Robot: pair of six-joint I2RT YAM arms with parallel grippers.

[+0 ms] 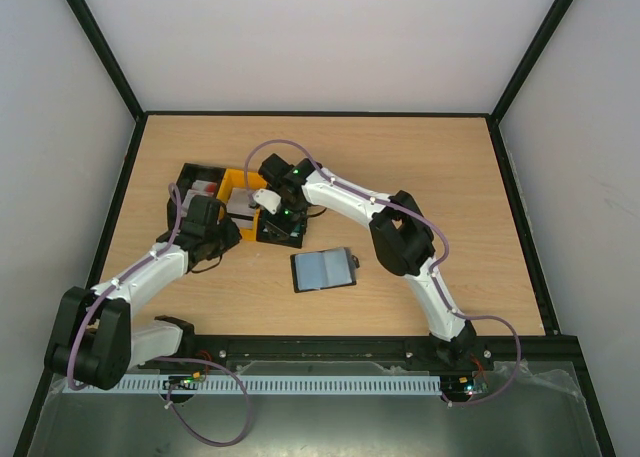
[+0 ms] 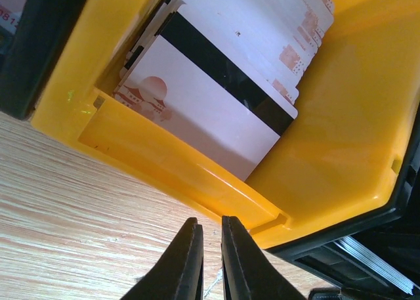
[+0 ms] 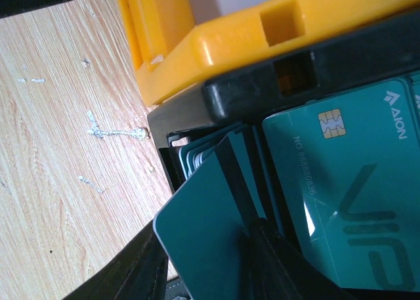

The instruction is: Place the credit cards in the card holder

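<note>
Teal credit cards (image 3: 348, 188) lie in the right-hand black box (image 3: 230, 100). One teal card (image 3: 203, 218) sticks up at a tilt from the box's near-left corner. It stands between the parted fingers of my right gripper; whether they touch it is unclear. White cards with a black stripe (image 2: 210, 96) lie in the yellow box (image 2: 177, 162). Just outside this box is my left gripper, its fingers a narrow gap apart with bare table showing between them. The card holder (image 1: 323, 269) lies open and flat on the table, with clear pale-blue pockets.
Another black box (image 1: 203, 172) with cards stands left of the yellow one, all three side by side. The box rims stand above the table near both grippers. Around the card holder and across the table's right side there is free room.
</note>
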